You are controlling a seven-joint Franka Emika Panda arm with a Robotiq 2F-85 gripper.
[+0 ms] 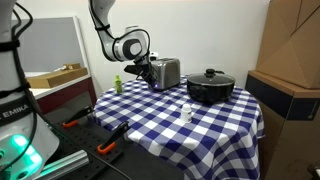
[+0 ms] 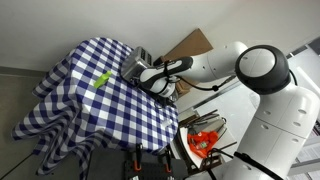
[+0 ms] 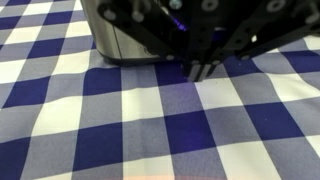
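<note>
Close beside the silver toaster (image 1: 168,72), my gripper hangs low over the blue-and-white checked tablecloth (image 3: 150,105). Its dark fingers are together, and nothing shows between them. The toaster's metal side (image 3: 118,42) with its black base fills the upper left of the wrist view. Whether the gripper touches the toaster cannot be told. In exterior view 2 the arm partly covers the toaster (image 2: 130,65).
A black lidded pot (image 1: 210,90) stands right of the toaster. A small white cup (image 1: 186,114) is nearer the front, and a green bottle (image 1: 118,83) stands at the left. Open cloth lies between them. Cardboard boxes (image 1: 285,90) rise beyond the right side.
</note>
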